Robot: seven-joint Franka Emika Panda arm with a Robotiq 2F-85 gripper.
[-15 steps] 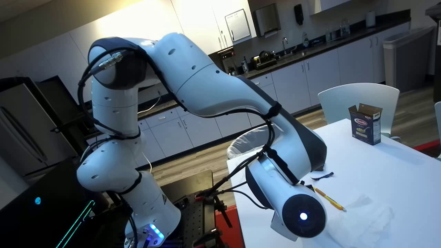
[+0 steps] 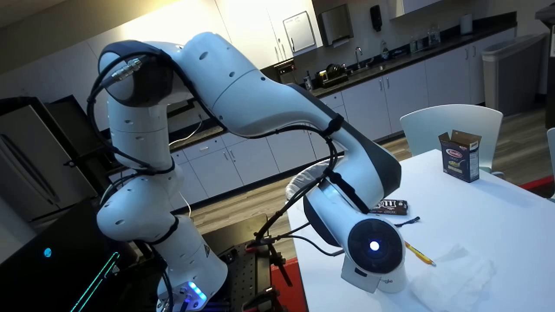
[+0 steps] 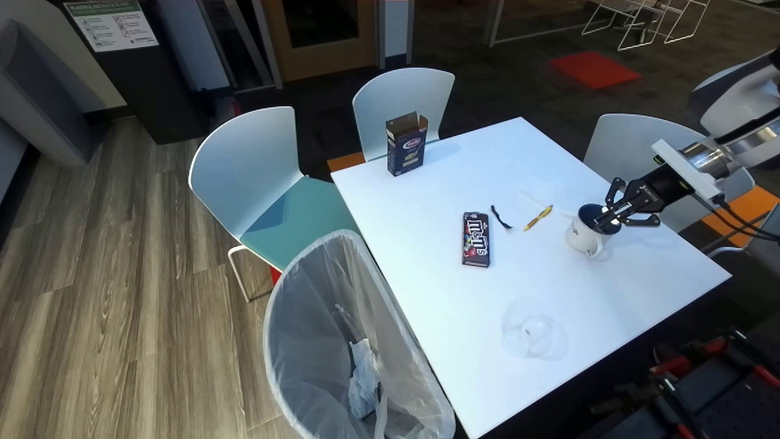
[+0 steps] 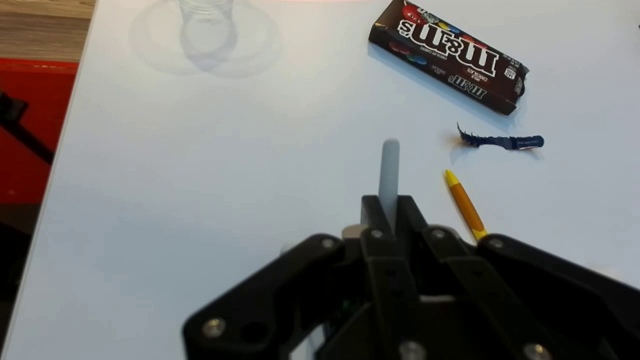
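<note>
My gripper appears at the white mug with a dark inside, on the table's right side in exterior view 2. Whether its fingers are inside the mug or in front of it, I cannot tell. In the wrist view the gripper is shut on a slim grey stick with a rounded end, which points out past the fingertips. The black fingers hide the stick's other end. The mug cannot be made out clearly there. The arm hides the gripper in exterior view 1.
On the white table lie an M&M's box, a dark strip and a yellow pen. A blue pasta box stands at the far corner, a clear cup near the front. A lined bin adjoins the table edge.
In exterior view 1 the arm has shifted left and its wrist has turned. The M&M's box, mostly covered before, now shows behind it. Things on the table look unmoved.
</note>
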